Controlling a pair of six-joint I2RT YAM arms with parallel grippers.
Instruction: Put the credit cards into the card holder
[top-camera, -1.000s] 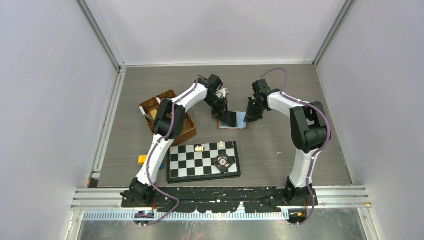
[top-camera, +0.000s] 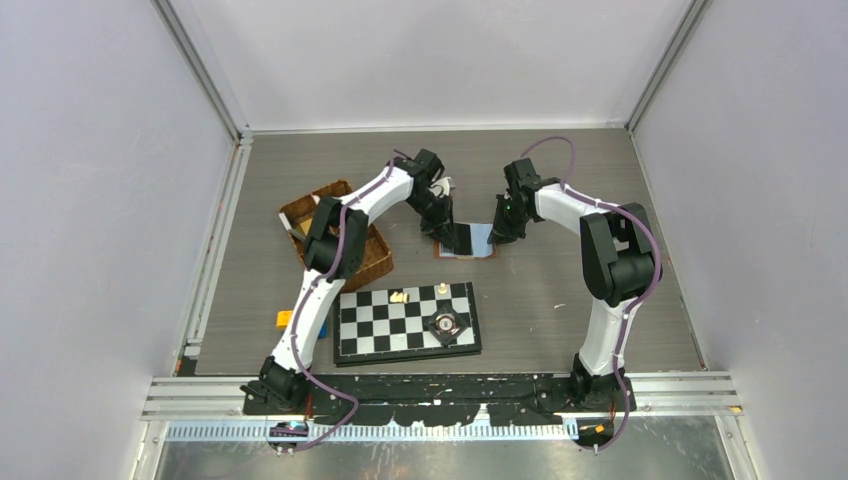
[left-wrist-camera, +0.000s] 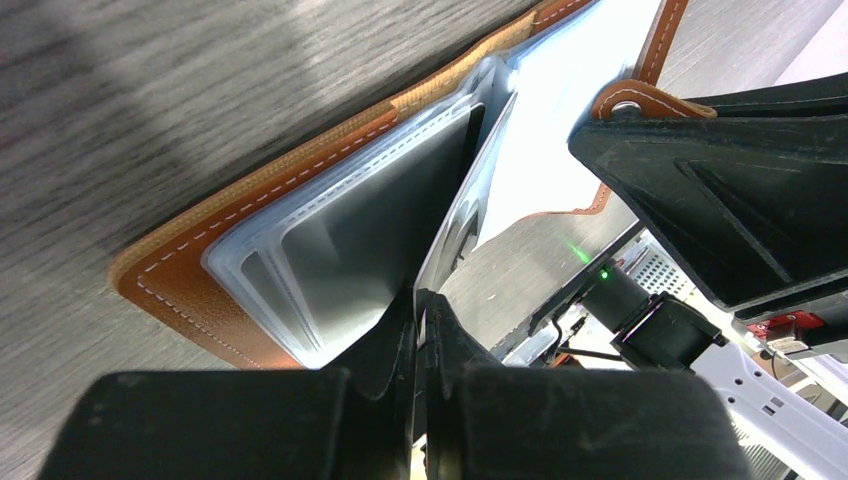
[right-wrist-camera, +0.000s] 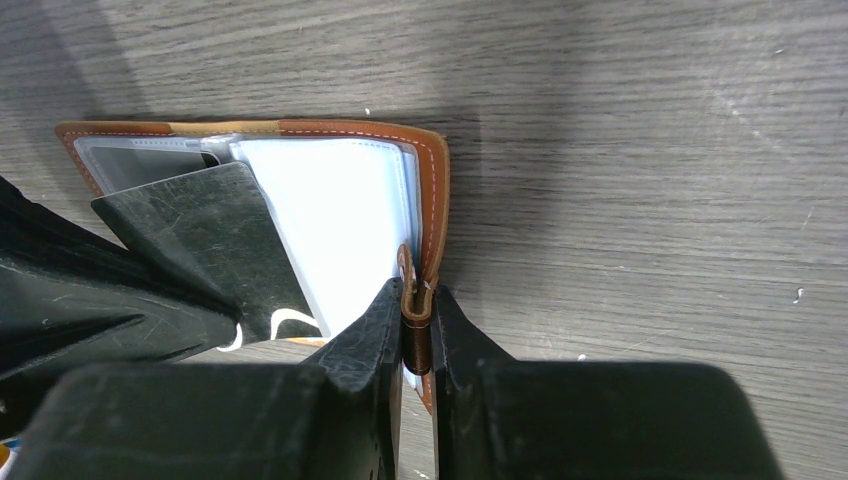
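The brown leather card holder (top-camera: 465, 253) lies open on the table, its clear sleeves showing in the left wrist view (left-wrist-camera: 340, 220). My right gripper is shut on the holder's leather strap at its right edge. My left gripper is shut at the sleeves, its tips at a thin upright card or sleeve edge (left-wrist-camera: 455, 225). In the right wrist view a dark card (right-wrist-camera: 215, 230) lies slanted over the holder, partly behind the left gripper. Whether it is inside a sleeve I cannot tell.
A wicker basket (top-camera: 376, 262) stands at the left, partly under the left arm. A chessboard (top-camera: 380, 340) with a few objects lies at the front. The table right of the holder is mostly clear.
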